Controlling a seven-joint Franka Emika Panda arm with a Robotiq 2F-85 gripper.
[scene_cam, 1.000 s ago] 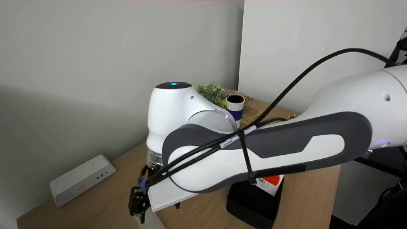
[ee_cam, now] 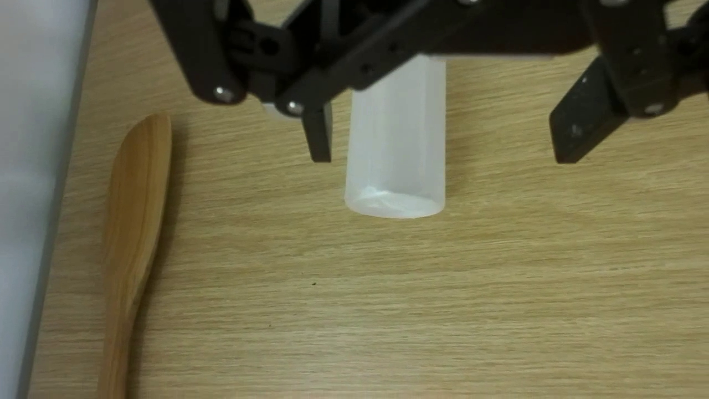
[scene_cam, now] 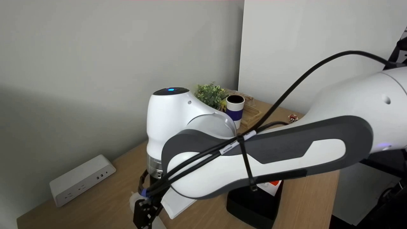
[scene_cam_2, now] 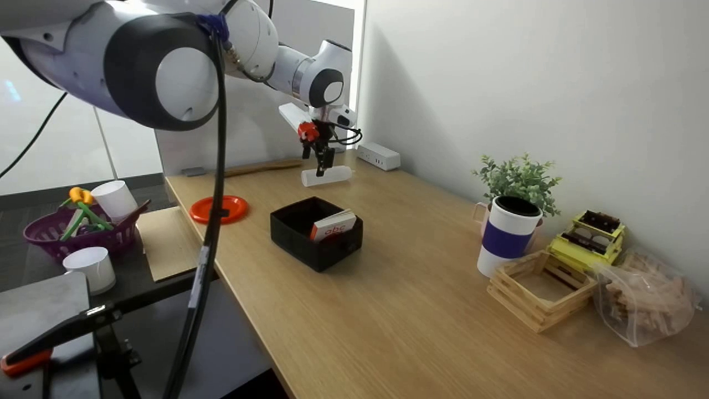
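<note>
A pale translucent bottle lies on its side on the wooden table, seen in the wrist view between the spread fingers of my gripper. The gripper is open, and the left finger is nearer to the bottle than the right one. Its far end is hidden behind the gripper's linkage. In exterior view 2 the gripper hangs over or close to the white bottle; whether any finger touches it, I cannot tell. Exterior view 1 shows my gripper only in part, low in the frame.
A wooden spoon lies left of the bottle. Nearby stand a white power strip, a black box with cards inside, and a red plate. A tumbler and wooden crate sit along the wall. The table's middle is clear.
In exterior view 1 the arm has come down a little, and the hand has turned and lowered closer to the table and the bottle. Objects on the table look unmoved.
</note>
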